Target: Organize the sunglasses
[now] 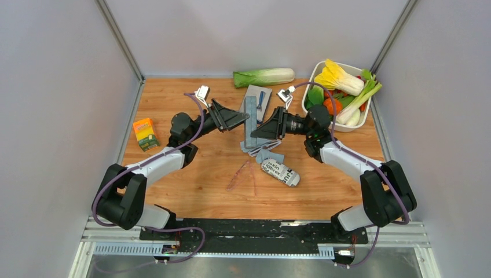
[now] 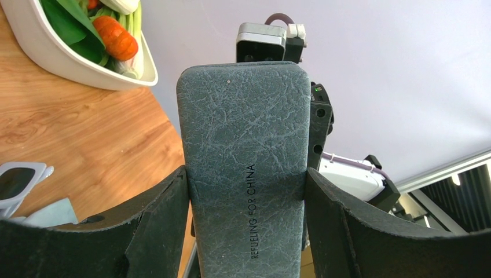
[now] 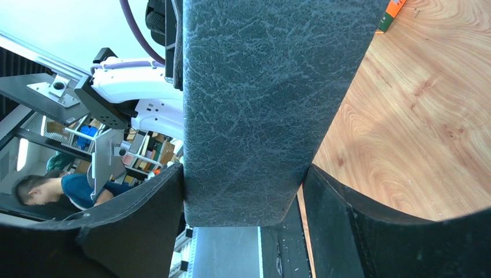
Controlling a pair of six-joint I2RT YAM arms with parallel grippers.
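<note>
A grey-blue glasses case (image 1: 250, 123) is held up between both arms over the table's middle. In the left wrist view, my left gripper has its fingers against both long sides of the case (image 2: 246, 127), which reads "REFUELING FOR CHINA". My right gripper likewise touches both sides of the case (image 3: 255, 104) near its other end. No opening of the case shows. White-framed sunglasses with a dark lens (image 2: 16, 183) lie on the table below; from above, the case and right gripper partly cover them.
A grey-blue cloth (image 1: 270, 156) and a white spray can (image 1: 281, 172) lie nearer the front. Behind are a notebook (image 1: 251, 92), a cabbage (image 1: 264, 77) and a vegetable basket (image 1: 338, 128). An orange-green box (image 1: 146, 134) stands at left.
</note>
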